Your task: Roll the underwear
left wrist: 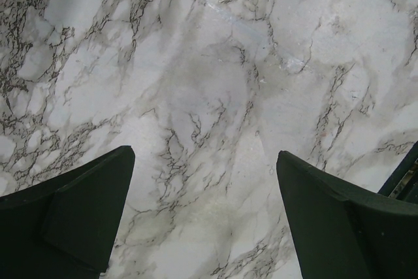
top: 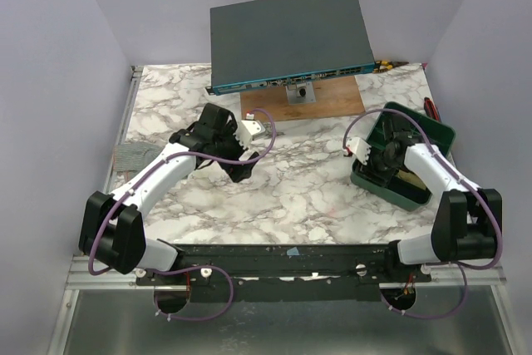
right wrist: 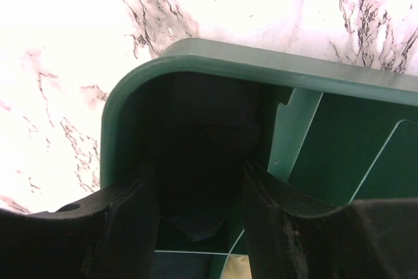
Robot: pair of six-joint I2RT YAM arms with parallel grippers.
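A dark item [right wrist: 196, 194], likely the underwear, lies inside a compartment of the green bin [top: 391, 197] at the right of the table. My right gripper is down in that compartment, fingers apart around the dark item; whether it touches it is hard to tell. My left gripper stands open over bare marble at the left-middle, with nothing between its fingers.
A dark monitor-like panel [top: 291, 31] on a wooden board [top: 332, 101] stands at the back. A grey striped cloth [top: 133, 157] lies at the far left. The middle of the table is clear.
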